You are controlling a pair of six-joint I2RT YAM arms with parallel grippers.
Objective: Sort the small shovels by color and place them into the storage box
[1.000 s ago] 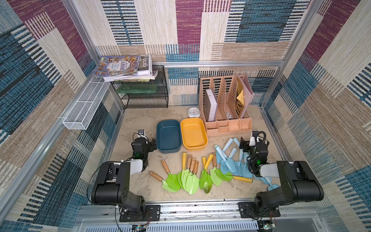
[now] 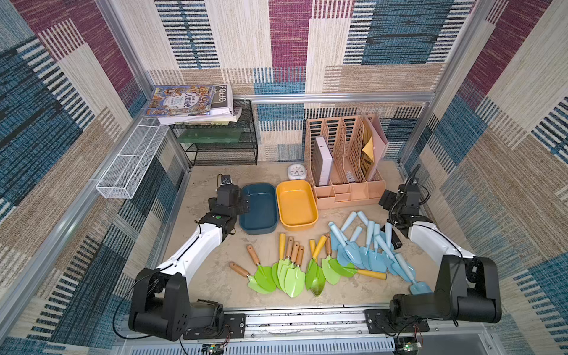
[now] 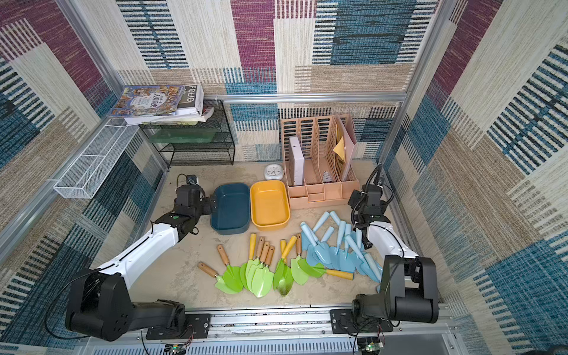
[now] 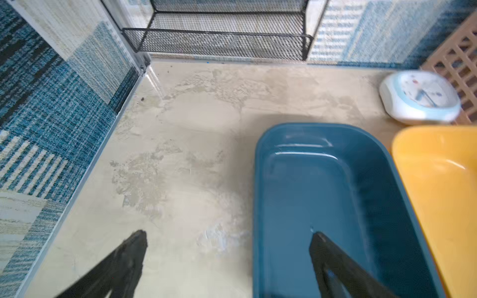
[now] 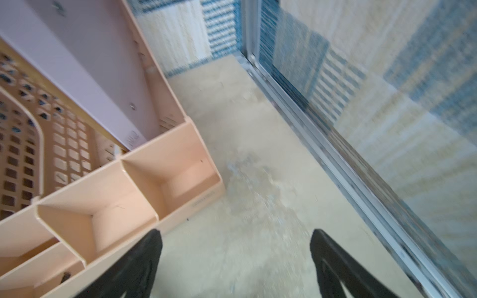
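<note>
Several green shovels with wooden or yellow handles lie in a row along the front of the table. To their right is a loose heap of several light-blue shovels. A dark-blue box and a yellow box stand side by side behind the green ones, both empty. My left gripper is open beside the left wall of the blue box, nothing between its fingers. My right gripper hangs open near the organizer's right front corner, behind the blue shovels, also empty.
A pink organizer with folders stands at the back right. Beside it sits a small white clock. A black wire rack fills the back left. Bare table shows left of the blue box.
Both arms have stretched forward, away from their bases. The left gripper moved up beside the blue box; the right moved back and to the right, uncovering more blue shovels. The shovels stayed put.
</note>
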